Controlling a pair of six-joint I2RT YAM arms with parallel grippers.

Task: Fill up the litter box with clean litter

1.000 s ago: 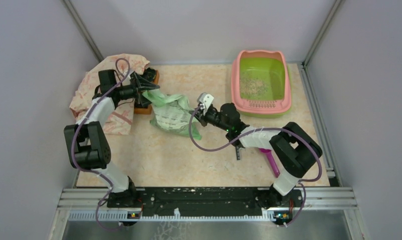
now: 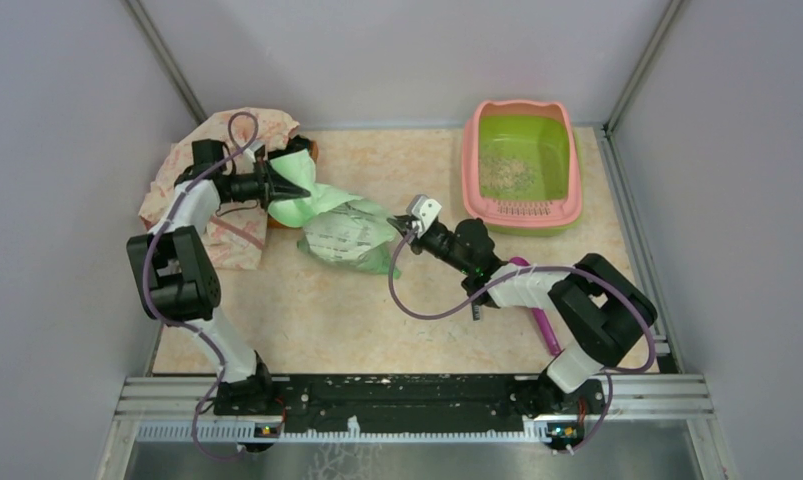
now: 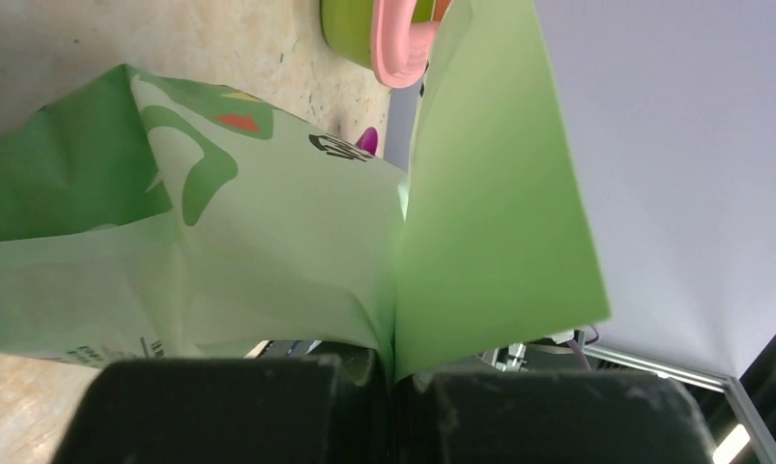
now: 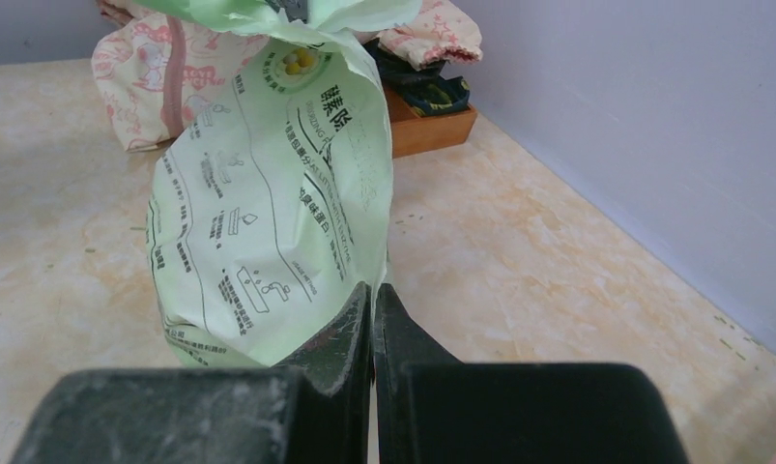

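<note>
The green-and-white litter bag (image 2: 342,240) lies left of centre, its upper flap raised. My left gripper (image 2: 295,192) is shut on that flap, which fills much of the left wrist view. At the bag's right edge, my right gripper is shut, with the thin edge of the bag (image 4: 268,213) at its fingertips. At the back right the litter box (image 2: 522,165), pink-rimmed with a green inside, has scattered grains on its floor.
A pink scoop (image 2: 542,330) lies under the right arm. A patterned cloth (image 2: 232,245) and a wooden box (image 4: 432,132) with dark items sit at the left. The table's middle front is clear.
The left gripper has pulled the bag's flap outward to the left, stretching the bag's top. The right gripper has moved slightly right since a second ago.
</note>
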